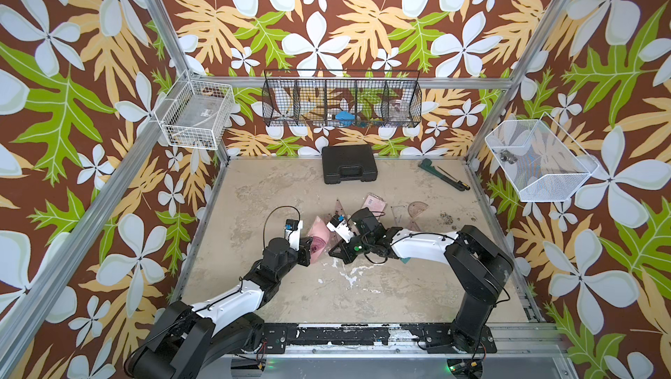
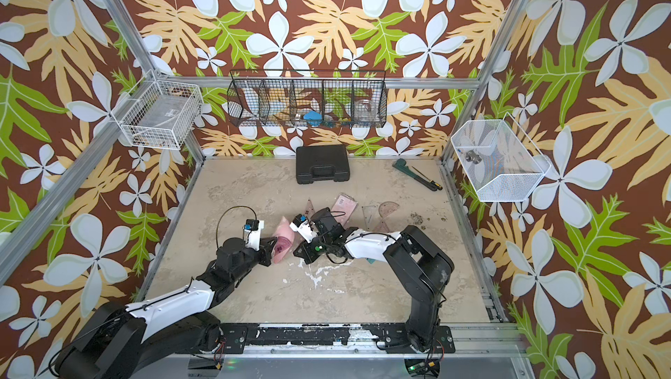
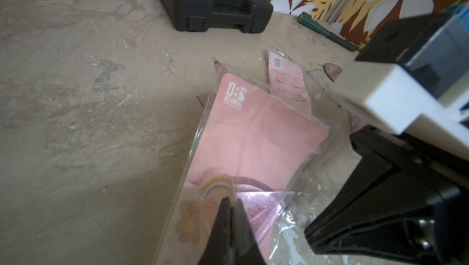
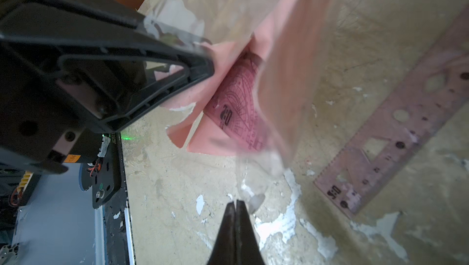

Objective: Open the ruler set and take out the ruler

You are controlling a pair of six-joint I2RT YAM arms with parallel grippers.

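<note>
The pink ruler set [image 3: 254, 133], in a clear sleeve, is bowed and raised off the table in the left wrist view. My left gripper is shut on the sleeve's near part. In the right wrist view the sleeve gapes, and a pink piece with curved markings [image 4: 239, 101] shows inside. My right gripper is shut just right of the sleeve. A corner of clear film with a pale stud [image 4: 256, 201] is close to its tips; whether they pinch it is unclear. A pink ruler with cut-outs [image 4: 386, 143] lies on the table.
A black case [image 1: 349, 164] stands at the back. Behind the right arm lie a pink pack [image 1: 374, 204] and a half-round protractor [image 1: 417, 208]. A green-handled tool [image 1: 444, 174] is at the back right. The table's left part is clear.
</note>
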